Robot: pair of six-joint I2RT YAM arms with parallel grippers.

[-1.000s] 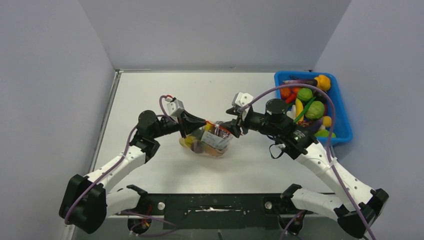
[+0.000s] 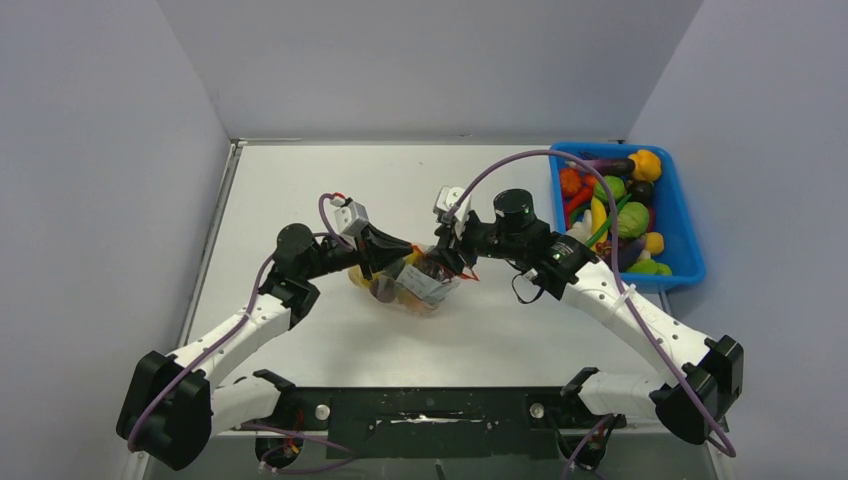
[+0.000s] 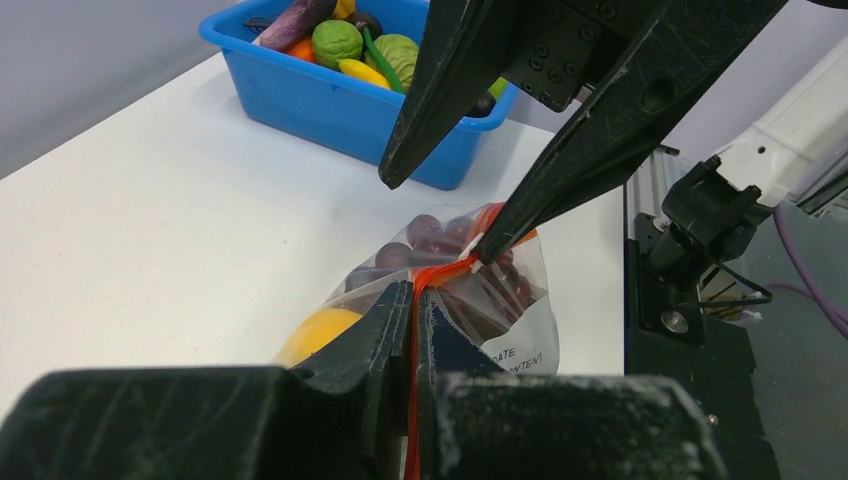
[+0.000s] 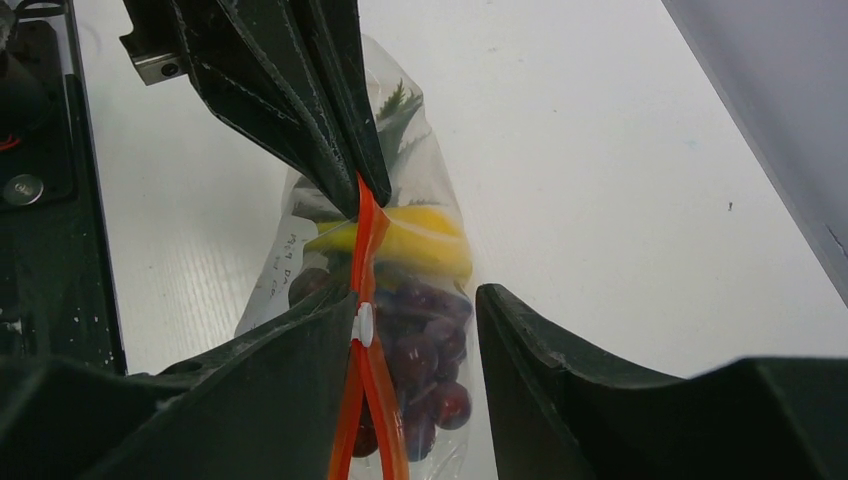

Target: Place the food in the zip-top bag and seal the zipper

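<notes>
A clear zip top bag [image 2: 425, 285] with an orange zipper [image 4: 368, 235] lies filled with food on the table. Through its film show dark grapes [image 4: 425, 375] and a yellow piece [image 4: 430, 240]. My left gripper is shut on the orange zipper edge, pinching it at one end in the right wrist view. The white slider [image 4: 363, 323] sits on the zipper beyond that grip; past it the two orange strips spread apart. My right gripper is open with its fingers either side of the bag's mouth, one fingertip [image 3: 490, 250] close beside the slider.
A blue bin [image 2: 685, 250] of assorted toy vegetables stands at the right rear of the table. Bare white tabletop [image 2: 290, 190] surrounds the bag. A purple cable [image 2: 530, 155] arches above the right arm.
The right arm has moved left, bringing its open gripper over the bag's right end and zipper. The bag has shifted slightly; the left gripper has stayed in place on its edge.
</notes>
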